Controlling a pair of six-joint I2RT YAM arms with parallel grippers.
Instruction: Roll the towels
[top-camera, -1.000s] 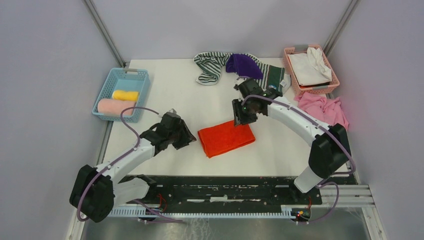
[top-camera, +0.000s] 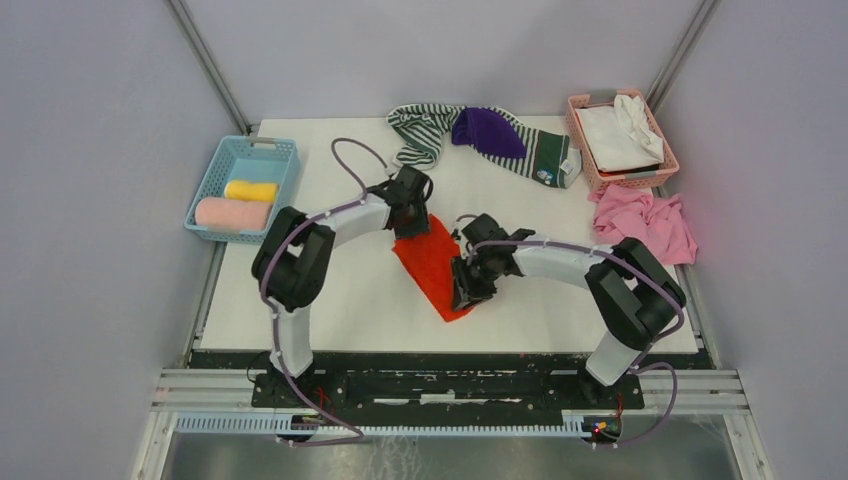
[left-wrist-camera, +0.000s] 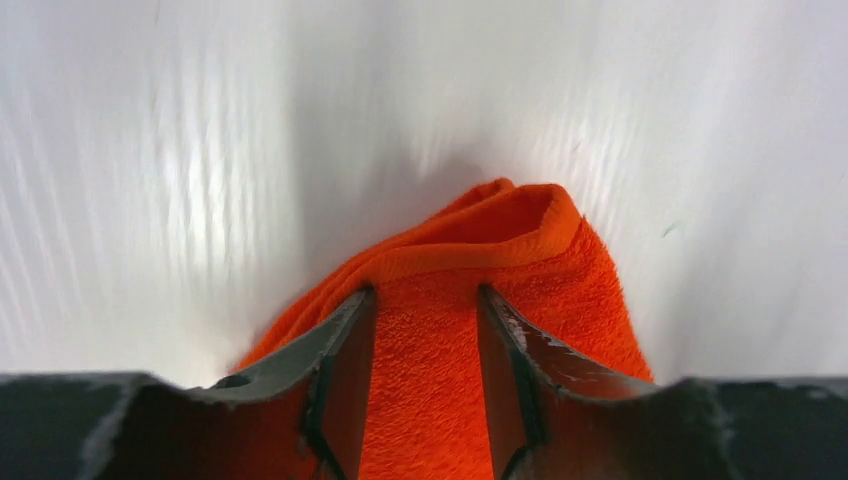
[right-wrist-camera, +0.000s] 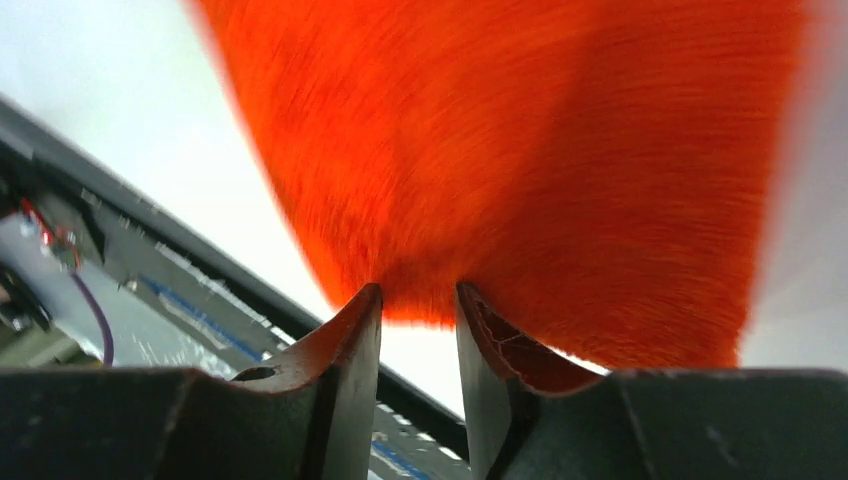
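The folded orange-red towel (top-camera: 430, 268) lies aslant in the middle of the table, its far-left end under my left gripper (top-camera: 412, 232) and its near end under my right gripper (top-camera: 466, 294). From the left wrist, the towel's folded edge (left-wrist-camera: 450, 258) shows beyond the fingertips, with slightly loose layers at one corner. The left fingers (left-wrist-camera: 345, 350) are parted, cloth showing between and below them. In the right wrist view, parted fingers (right-wrist-camera: 350, 340) stand at the towel's near edge, blurred by motion; whether they touch the cloth I cannot tell.
A blue basket (top-camera: 287, 172) at the left holds a yellow roll (top-camera: 250, 191) and a peach roll (top-camera: 232, 213). Striped cloth (top-camera: 425, 125) with a purple cloth (top-camera: 488, 133) lies at the back. On the right are a pink basket (top-camera: 630, 180) and a pink towel (top-camera: 648, 222).
The towel has turned from nearly crosswise to steeply slanted. My left gripper has moved right and away onto its far end; the right gripper has come nearer and left.
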